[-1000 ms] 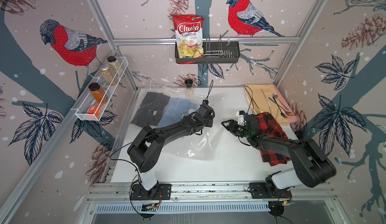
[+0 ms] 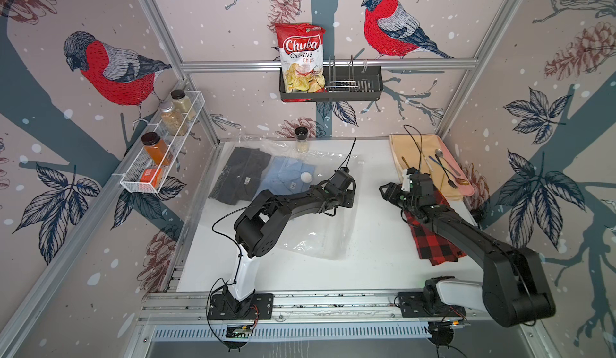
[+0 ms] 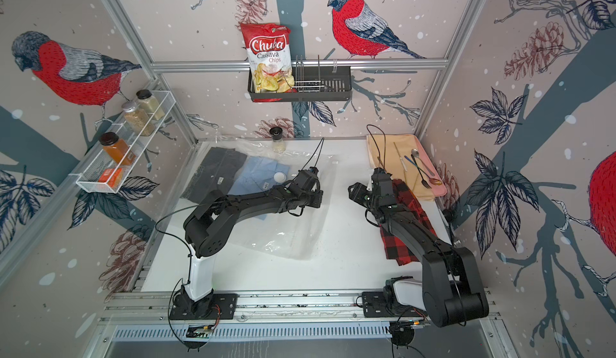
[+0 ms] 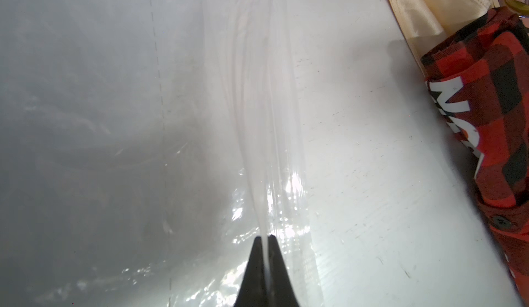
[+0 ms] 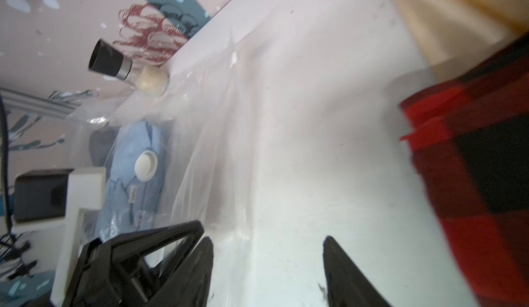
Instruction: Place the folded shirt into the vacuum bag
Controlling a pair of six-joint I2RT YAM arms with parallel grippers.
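The clear vacuum bag (image 2: pixel 314 236) lies across the left and middle of the table, a dark grey garment (image 2: pixel 240 175) and a light blue one (image 2: pixel 282 175) inside. At its right edge, my left gripper is shut on a fold of the film, which shows as a pale line between the fingertips; the film rises there in the right wrist view. The folded red-and-black plaid shirt (image 2: pixel 436 239) rests on the right, partly under my right arm. Left of that shirt, over bare table, my right gripper stands open and empty.
A pink tray (image 2: pixel 458 168) with a peach cloth and several utensils sits at the back right. A black-capped jar (image 2: pixel 302 139) stands at the back edge. Bare white table (image 2: pixel 378 242) separates bag and plaid shirt.
My left gripper has moved right and slightly down with the bag's edge. My right gripper has moved right, away from the bag and over the plaid shirt's side.
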